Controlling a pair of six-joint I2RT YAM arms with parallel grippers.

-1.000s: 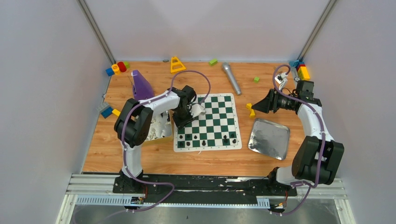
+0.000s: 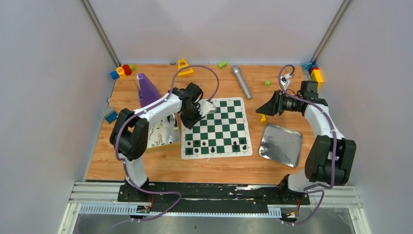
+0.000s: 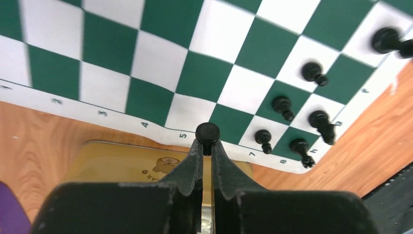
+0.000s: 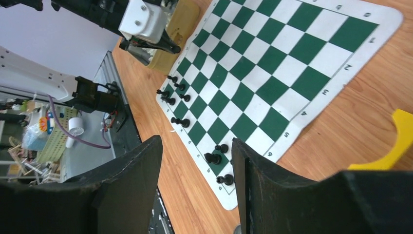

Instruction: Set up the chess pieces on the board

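The green and white chessboard (image 2: pixel 247 149) lies flat at mid-table. Several black pieces stand along its near edge, among them a pawn (image 3: pixel 311 72) and a rook (image 3: pixel 302 150) at one corner; others stand toward the opposite near corner. My left gripper is shut on a small black piece (image 3: pixel 207 131) with a round top, over the board's left border by the numbers 5 and 6. Away to the right of the board, my right gripper is held open above the table, nothing between its fingers.
An open box (image 2: pixel 170 145) with white pieces sits against the board's left side, under my left arm. A metal tray (image 2: pixel 281 145) and a yellow block (image 2: pixel 263 118) lie right of the board, and a microphone behind it. The near table strip is clear.
My left gripper has moved up and slightly to the right. The right gripper has shifted a little left and away from the near edge. The pieces on the board stand unchanged.
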